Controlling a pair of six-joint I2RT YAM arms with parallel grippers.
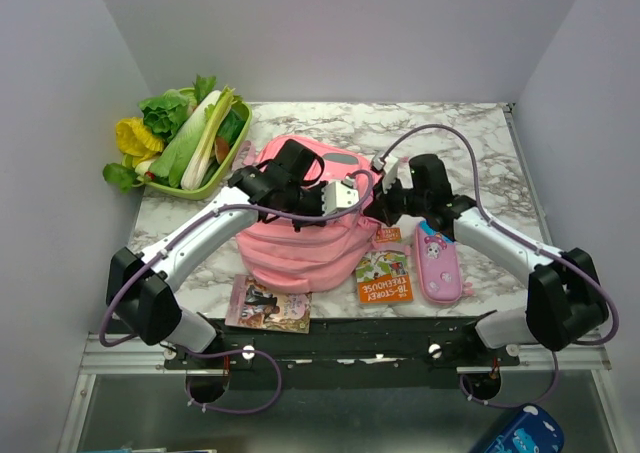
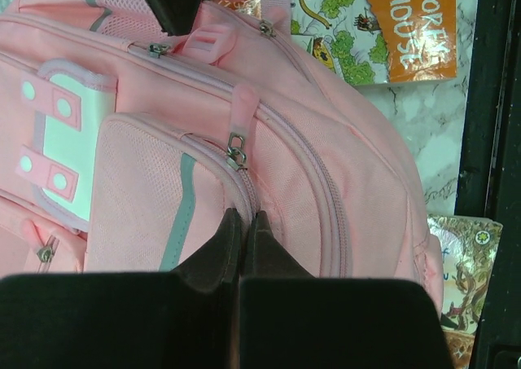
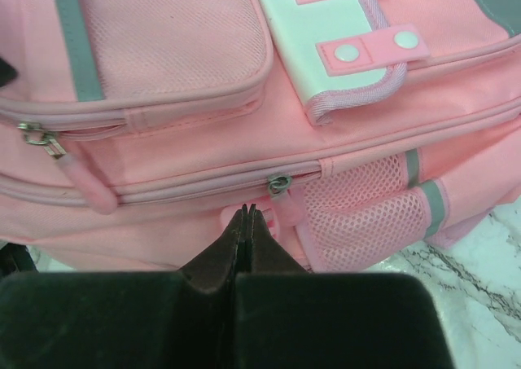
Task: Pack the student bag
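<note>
The pink backpack [image 1: 300,258] lies on the marble table, its main zipper running along the side. In the left wrist view my left gripper is shut on the piped edge of the bag's front pocket, below a metal pull [image 2: 235,152]. My right gripper is shut over the bag's side, with nothing between its fingertips. Just right of these tips, outside them, sits the main zipper slider [image 3: 279,186] with its pink tab [image 3: 288,209]. An orange and green book [image 1: 384,277], a pink pencil case [image 1: 437,264] and another book [image 1: 268,305] lie around the bag.
A green basket [image 1: 245,125] of vegetables stands at the back left. Bare marble [image 1: 480,158] stretches behind the right arm. Walls rise on both sides and at the back; a dark rail [image 1: 340,335] borders the front.
</note>
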